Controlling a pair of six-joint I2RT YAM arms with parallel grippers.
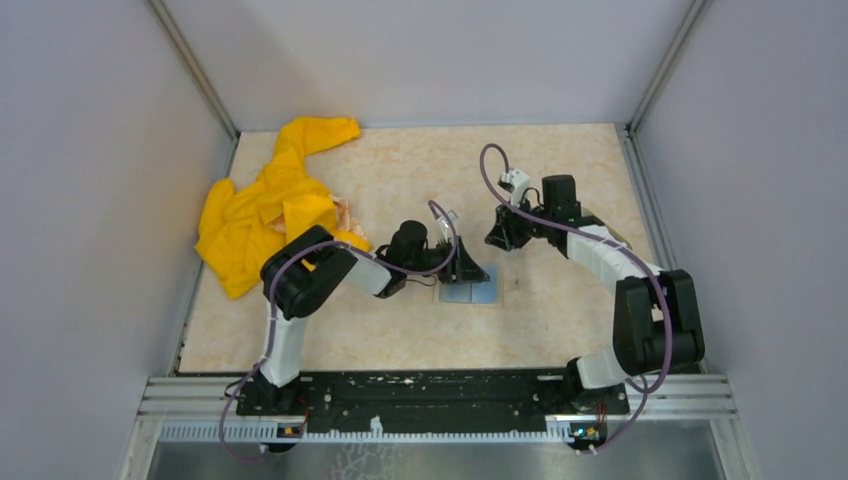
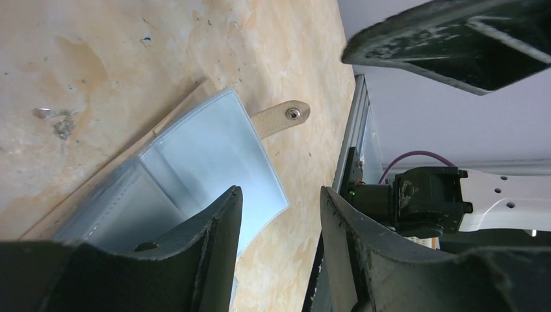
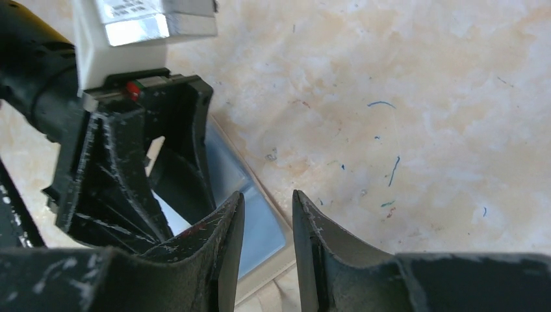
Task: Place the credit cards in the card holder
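The card holder (image 1: 482, 292) lies on the table at centre front, opened out, with pale blue clear sleeves (image 2: 214, 162) on a tan backing and a strap with a snap (image 2: 282, 119). My left gripper (image 1: 462, 262) is low over the holder, its fingers apart with nothing visible between them; in the right wrist view it covers part of the sleeves. My right gripper (image 1: 498, 237) hangs above and right of the holder, fingers apart, nothing seen between them. No card can be clearly made out.
A yellow cloth (image 1: 265, 210) covers the left side of the table. Something tan (image 1: 610, 229) at the right is mostly hidden behind my right arm. The back and front of the table are largely clear.
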